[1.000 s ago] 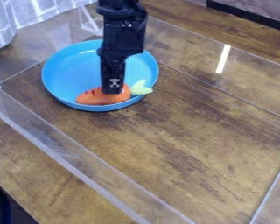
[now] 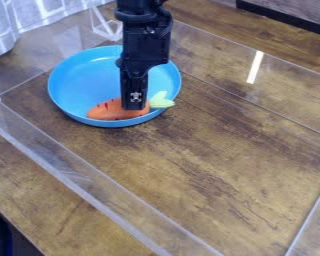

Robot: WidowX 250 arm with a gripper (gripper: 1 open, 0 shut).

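Note:
A blue bowl (image 2: 73, 80) sits on the wooden table at the upper left. In it lies an orange toy carrot (image 2: 108, 111) with pale green leaves, toward the near rim. My black gripper (image 2: 135, 100) reaches down from the top of the view to the carrot, its tip over the carrot near the leaves and hiding part of it. Whether anything is between the fingers is hidden; the gripper looks shut.
The wooden table (image 2: 216, 170) is clear to the right and in front of the bowl. Clear panels or edges run along the left and right sides. White crumpled material lies at the top left corner.
My gripper has shifted very slightly at the carrot; the bowl and carrot look almost unchanged.

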